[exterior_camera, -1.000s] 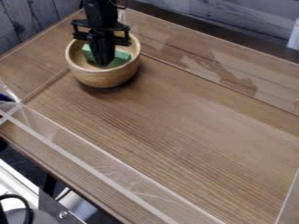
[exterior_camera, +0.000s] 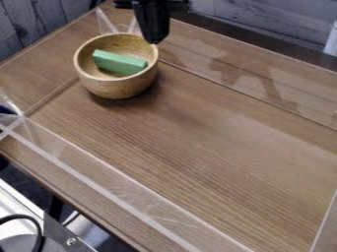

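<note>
A wooden bowl sits on the table toward the upper left, with a green block lying inside it. My dark gripper is above and behind the bowl, cut off by the top edge of the view. It is shut, and nothing shows between its fingers.
The wooden table is bare to the right and in front of the bowl. A dark cable and pale hardware lie off the table's lower-left corner. A pale wall runs behind the table at upper right.
My gripper has risen from inside the bowl and moved back out toward the top edge. The green block in the bowl is now in clear view.
</note>
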